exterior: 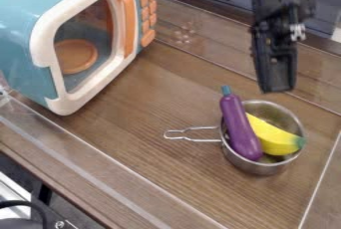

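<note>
A steel pot (290,119) with a wire handle sits on the wooden counter at the right, holding a purple eggplant (240,129) and a yellow banana (277,137). My black gripper (277,79) hangs above and behind the pot, blurred, apart from the vegetables; its fingers are too blurred to tell whether they are open or shut.
A toy microwave (67,49), blue and white with an open window and an orange plate inside, stands at the upper left. The middle and front of the counter (134,153) are clear. A dark cable lies at the lower left corner.
</note>
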